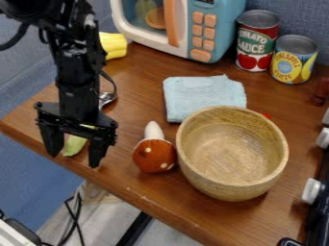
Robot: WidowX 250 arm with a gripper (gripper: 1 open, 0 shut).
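Note:
My black gripper (77, 136) is low at the table's left edge, pointing down over a pale green object (73, 144) that it partly covers. Its fingers sit on either side of that object; whether they grip it I cannot tell. A silver spoon-like item (108, 97) lies just behind the gripper. To the right are a red-capped toy mushroom (154, 155) with a white stem, a wooden bowl (232, 154) and a folded light blue cloth (203, 96).
A toy microwave (180, 24), a yellow object (112, 45) and two cans (256, 41) (294, 60) stand at the back. Dark objects with white knobs line the right edge. The table (148, 82) is clear in the middle left.

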